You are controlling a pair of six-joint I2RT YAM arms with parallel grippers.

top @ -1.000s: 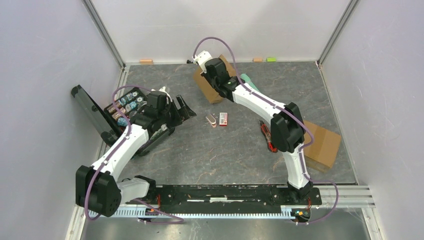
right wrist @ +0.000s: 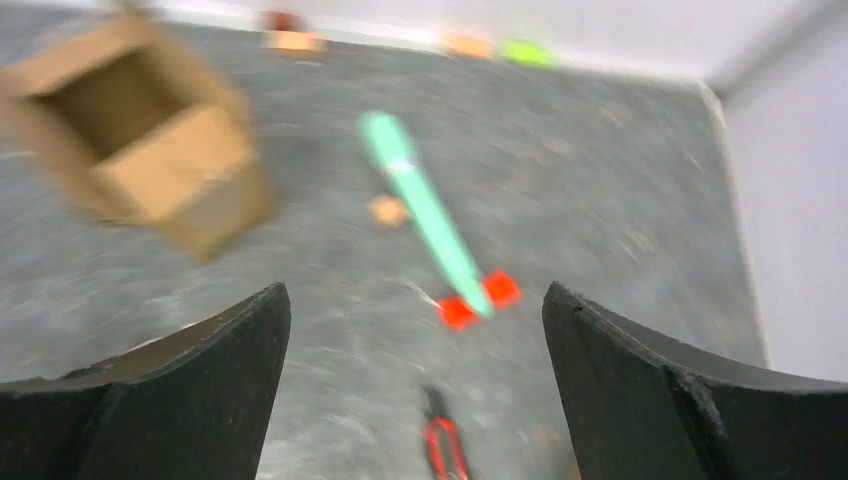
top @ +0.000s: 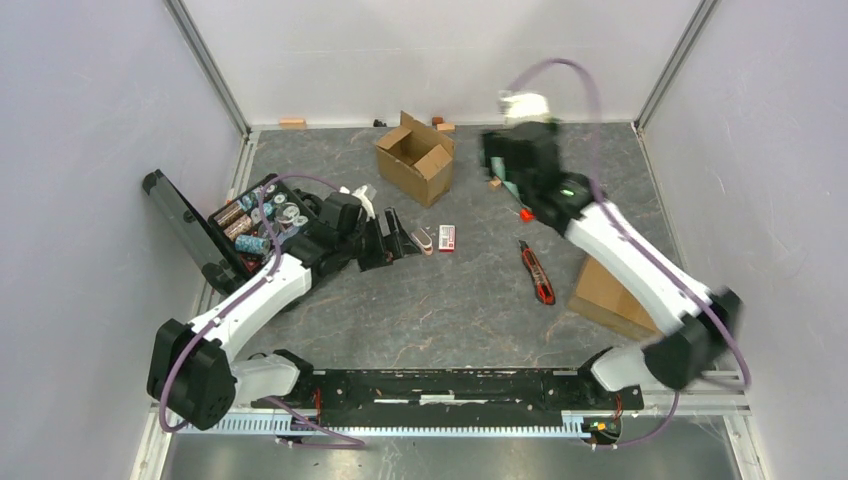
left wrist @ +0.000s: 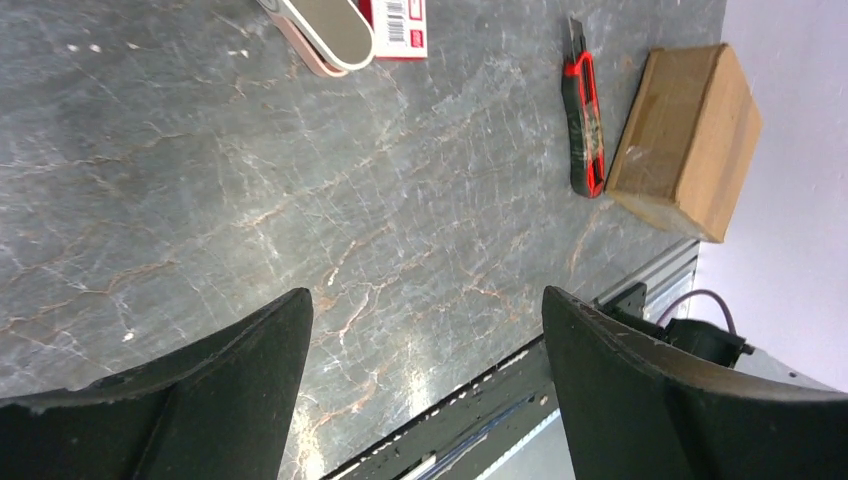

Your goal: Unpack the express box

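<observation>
An open cardboard box (top: pixel 432 176) stands at the back middle with its flaps up; its inside looks empty in the right wrist view. Another cardboard box (top: pixel 612 300), closed, lies at the right, partly behind my right arm. My blurred right gripper (top: pixel 490 158) is apart from the open box, to its right; in its wrist view the fingers are open around nothing. My left gripper is also open and empty, above bare table. Just beyond it lie a pink and white stapler (left wrist: pixel 325 30) and a small red and white box (left wrist: pixel 402 28).
A red and black utility knife (top: pixel 537 273) lies right of centre. Behind it lies a green tube-shaped item (right wrist: pixel 425 205) with red parts at its near end. An open black case (top: pixel 250 215) with several small items fills the left side. The front middle is clear.
My right arm has swung right, away from the open box, which shifted slightly left earlier. My left gripper has moved a little right, towards the stapler.
</observation>
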